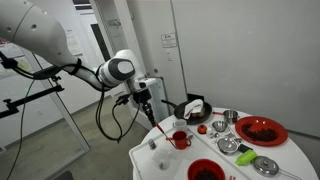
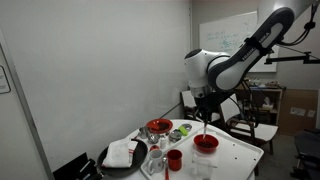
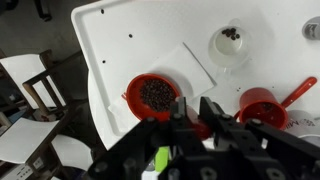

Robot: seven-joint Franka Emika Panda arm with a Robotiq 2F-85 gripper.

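My gripper [image 1: 147,108] is shut on a slim red utensil [image 1: 160,129], which hangs down tilted over the white table; its lower end cannot be made out clearly. In the wrist view a red bowl [image 3: 157,93] of dark beans sits on a white sheet, just beyond the fingers. A clear cup [image 3: 230,44] with a few beans at its bottom stands farther off. To the right of the fingers is a red mug [image 3: 259,108], a red handle [image 3: 299,92] slanting out beside it. The gripper's own fingers hide much of the held piece in the wrist view.
A larger red dish [image 1: 260,129] with dark contents, a dark pan [image 1: 194,108] with a white cloth, metal pots [image 1: 229,117] and a green item [image 1: 246,157] crowd the other side. Chairs [image 3: 38,78] stand beyond the table edge.
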